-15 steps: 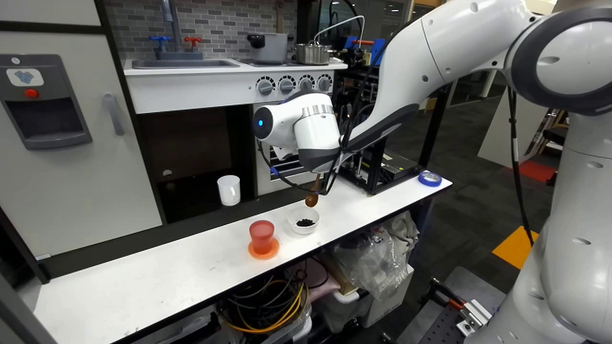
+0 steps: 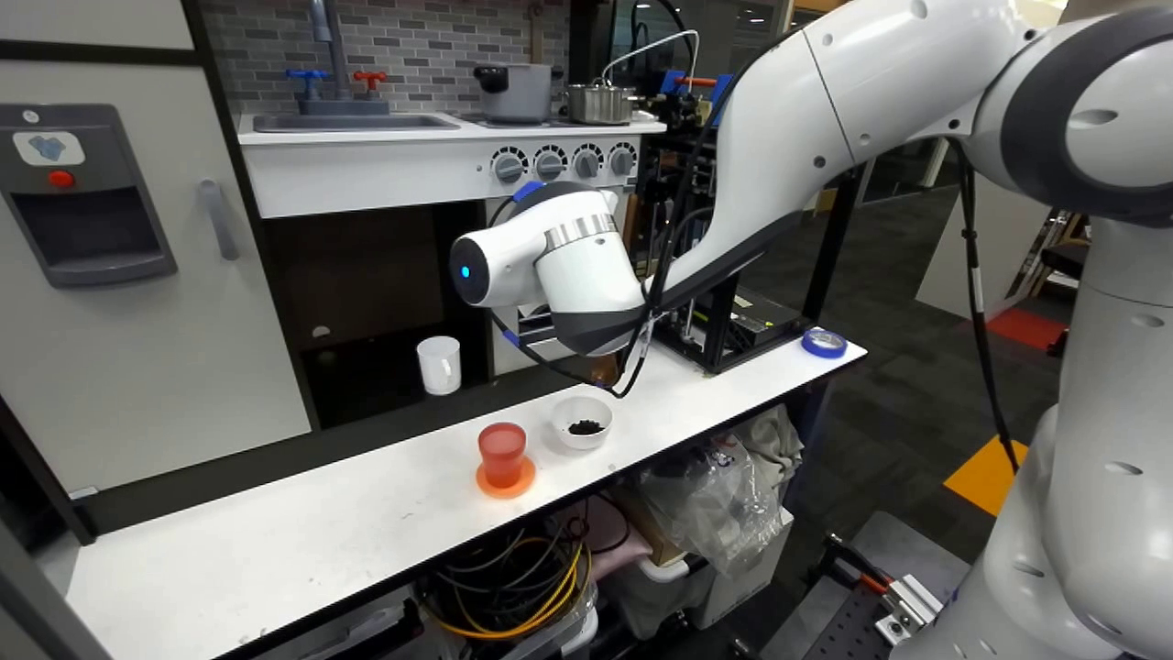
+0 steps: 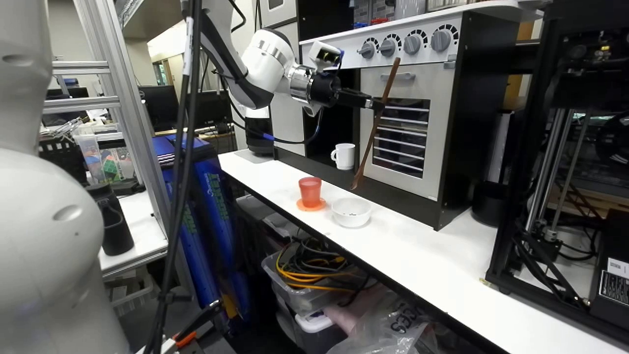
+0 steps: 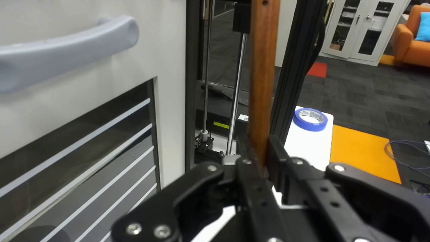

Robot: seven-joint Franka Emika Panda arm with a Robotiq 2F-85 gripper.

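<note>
My gripper [image 3: 377,105] is shut on a long brown wooden spoon [image 3: 378,125], gripping its handle; the spoon hangs tilted, its lower end above and behind the white bowl. In the wrist view the handle [image 4: 264,76] rises between the fingers. Exterior view 1 shows only a bit of the spoon's lower end [image 2: 605,369] below the arm. The white bowl [image 2: 563,423] on the counter has small dark bits [image 2: 586,428] inside. Beside it, a red cup [image 2: 502,456] stands upright on an orange saucer [image 2: 505,490].
A white mug [image 3: 345,156] stands behind the red cup. Close behind the spoon is the oven door with its grey handle [image 4: 72,48]. A black frame [image 2: 722,319] and blue tape roll [image 2: 825,342] occupy the counter's right end. The left counter [image 2: 264,550] is clear.
In exterior view 1 the wrist has moved left and slightly down. The spoon's lower end has risen a little away from the bowl and is now mostly behind the arm. Bowl and cup stay put.
</note>
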